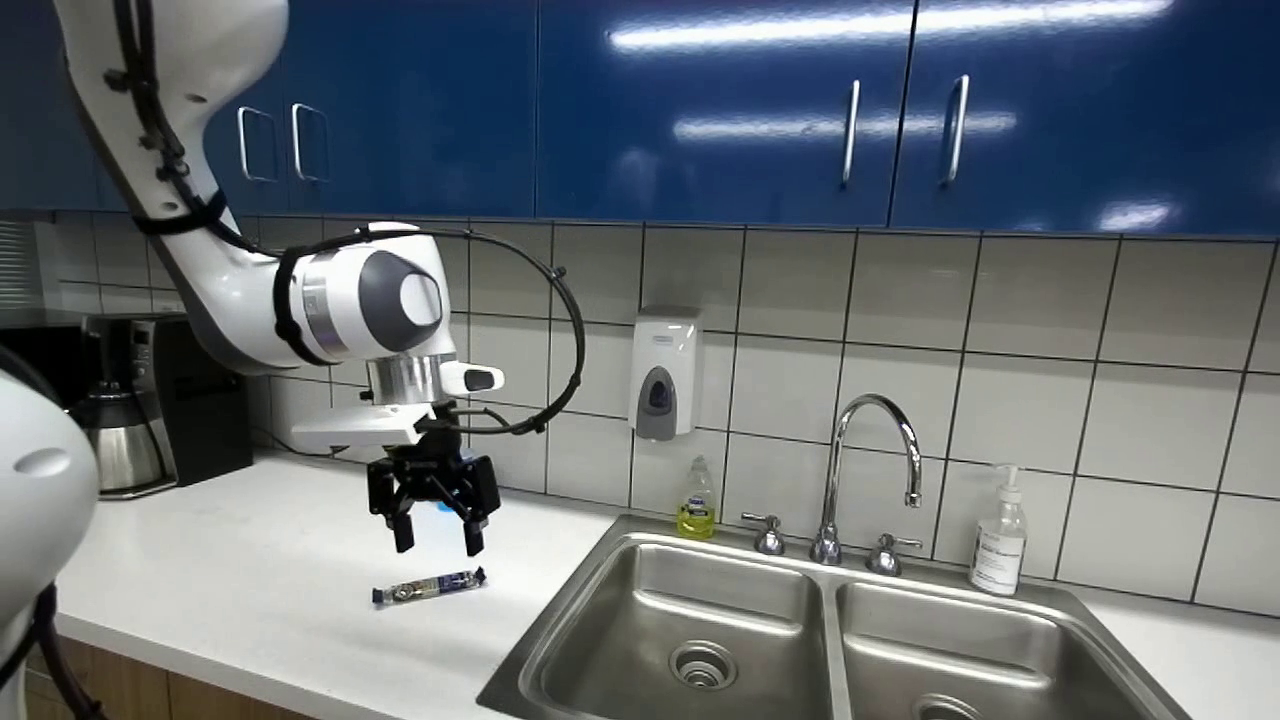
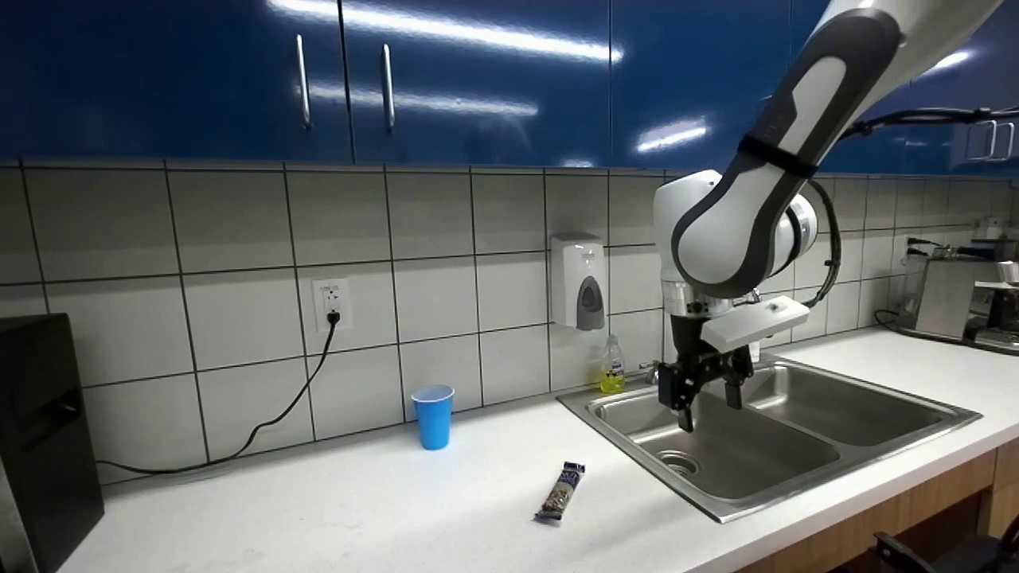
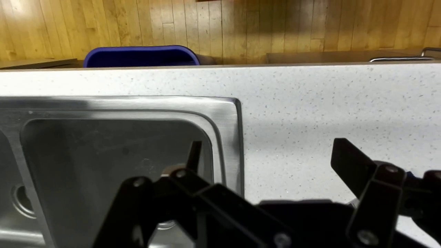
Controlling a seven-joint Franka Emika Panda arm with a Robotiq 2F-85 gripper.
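A snack bar in a dark blue wrapper [image 1: 428,587] lies flat on the white counter, left of the sink; the second exterior view shows the bar [image 2: 561,492] too. Above the counter hangs my gripper [image 1: 439,544], open and pointing down, with empty space between its fingers. In the wrist view the gripper spreads over the sink's edge and bare counter, and its own parts hide most of the bar. A blue cup [image 2: 435,416] stands upright near the tiled wall; from the first exterior view the gripper covers nearly all of it.
The double steel sink [image 1: 828,642] and its tall faucet [image 1: 836,462] lie to the right. Dish soap [image 1: 696,504] stands behind the sink, and a black coffee maker [image 1: 198,396] is at the far left. Bare counter surrounds the bar.
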